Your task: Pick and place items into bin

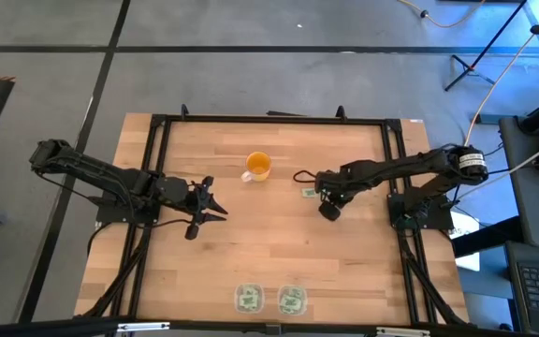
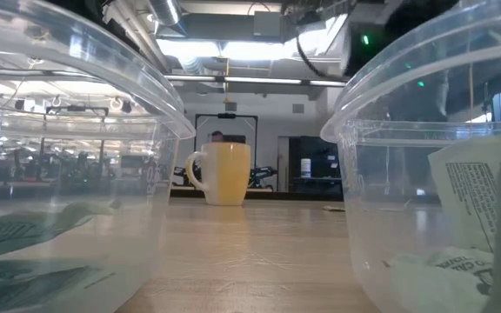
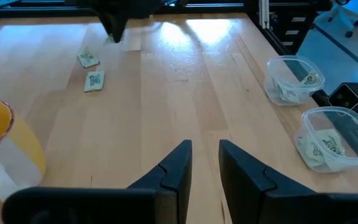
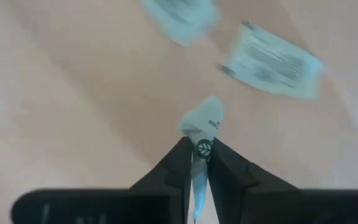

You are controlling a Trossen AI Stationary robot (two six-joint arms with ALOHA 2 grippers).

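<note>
In the right wrist view a small pale green paper packet is pinched and folded between the tips of my right gripper, which is shut on it and raised off the table. Two more packets lie on the wood: one packet to the right and another packet at the top edge, both blurred. The left wrist view shows those loose packets too, the nearer packet lying flat. My left gripper stands open and empty. Two clear bins, the left bin and right bin, sit at the front edge with packets inside.
A yellow and white mug stands upright between the arms, close to the left gripper's side. The middle of the wooden table is bare up to the bins. A dark frame borders the work area.
</note>
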